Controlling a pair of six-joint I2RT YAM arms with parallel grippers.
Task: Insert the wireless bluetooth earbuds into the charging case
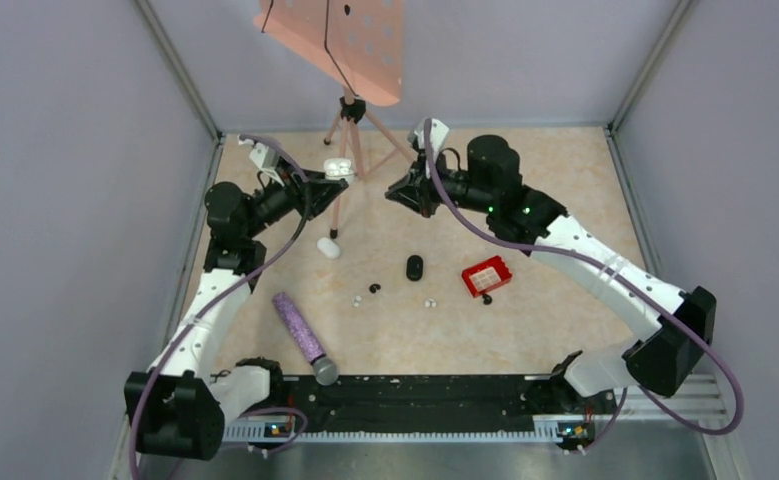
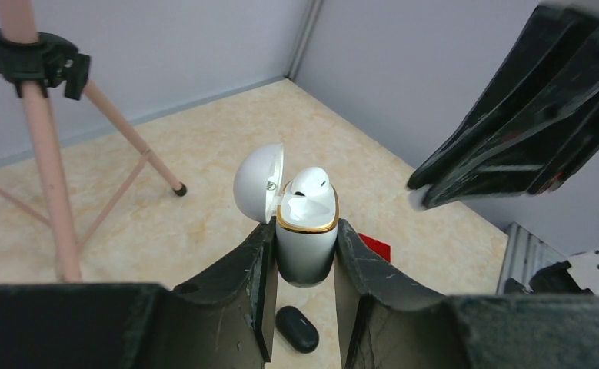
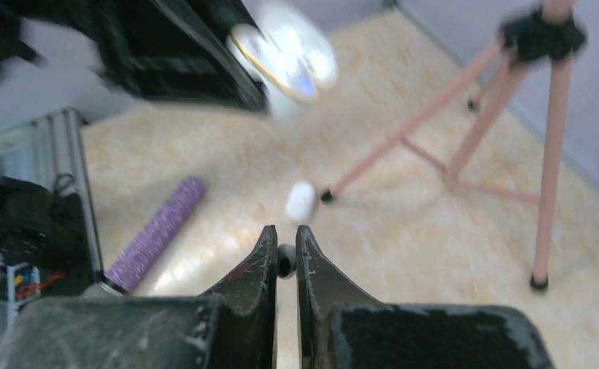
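Observation:
My left gripper is shut on an open white charging case [image 2: 306, 223], held upright with its lid raised to one side; in the top view the case [image 1: 339, 168] is above the back-left of the table. My right gripper faces it from the right, shut on a small object at its fingertips, blurred white in the left wrist view [image 2: 417, 196]; I take it for an earbud. Small white pieces [image 1: 430, 303] and dark pieces [image 1: 374, 288] lie on the table.
A black case [image 1: 415, 267], a red box [image 1: 484, 276], a white oval piece [image 1: 329, 248] and a purple cylinder [image 1: 299, 325] lie on the table [image 1: 565, 320]. A pink tripod [image 1: 354, 140] stands at the back. The front middle is fairly clear.

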